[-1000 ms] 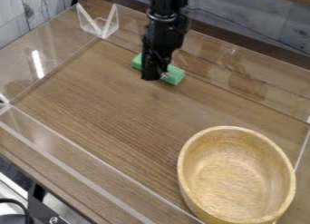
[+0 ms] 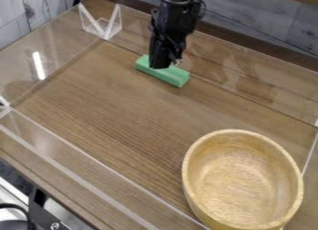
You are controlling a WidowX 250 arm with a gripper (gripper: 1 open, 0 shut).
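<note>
A black robot arm reaches down from the top centre, and its gripper [image 2: 159, 62] hangs over a green block [image 2: 169, 75] lying on the wooden table. The fingertips are at the left rear part of the block; whether they touch it cannot be told. The fingers look close together, with nothing visible held between them.
A large tan oval bowl [image 2: 243, 192] fills the lower right. A clear plastic object [image 2: 102, 24] stands at the upper left. The table's left and middle [image 2: 99, 122] are bare. Dark cables lie at the lower left corner beyond the table edge.
The gripper has moved up and back in the view, away from the front of the green block, uncovering more of it.
</note>
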